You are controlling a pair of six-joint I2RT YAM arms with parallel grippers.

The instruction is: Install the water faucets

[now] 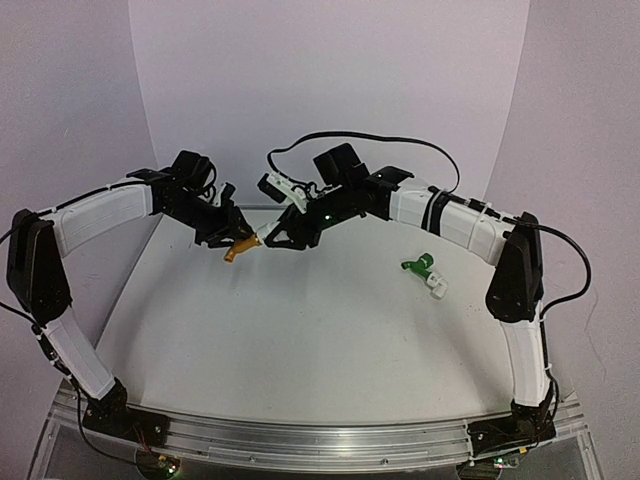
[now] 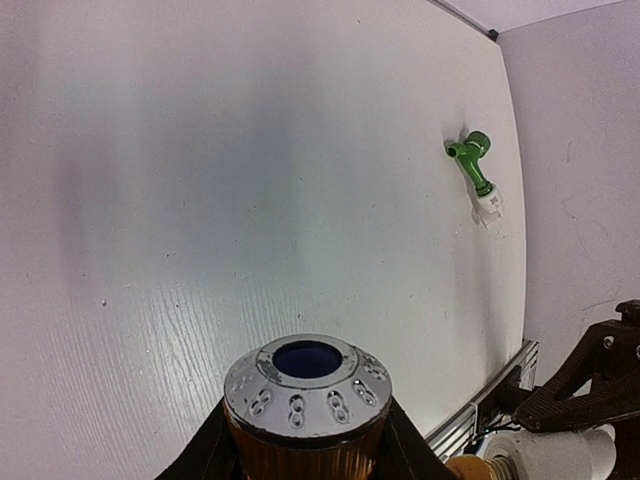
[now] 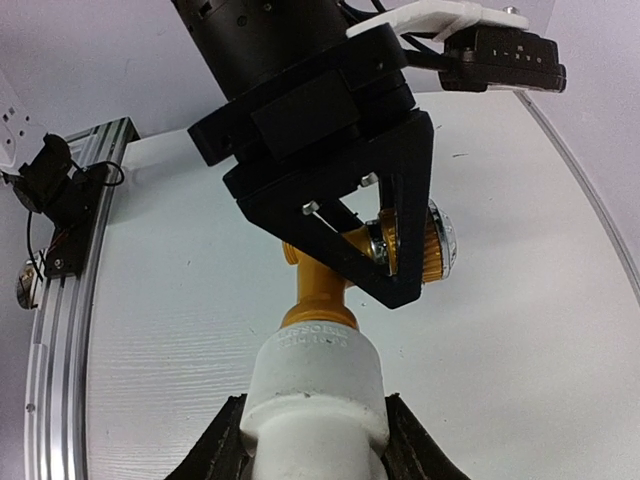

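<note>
In the top view an orange faucet (image 1: 240,249) with a silver-rimmed handle cap (image 2: 307,385) is held up in my left gripper (image 1: 230,238), which is shut on it. My right gripper (image 1: 283,232) is shut on a white pipe fitting (image 3: 312,375). The fitting's open end meets the orange faucet's (image 3: 322,290) inlet end, roughly in line. A bit of thread (image 2: 502,466) shows between orange and white in the left wrist view; how deep the faucet sits is hidden. A green faucet (image 1: 419,265) with a white fitting (image 1: 437,285) on its end lies on the right of the table.
The white table (image 1: 300,340) is bare apart from the green faucet. Pale walls close in the back and both sides, and a metal rail (image 1: 320,440) runs along the front. My two grippers are very close together, with their cables hanging near the arms.
</note>
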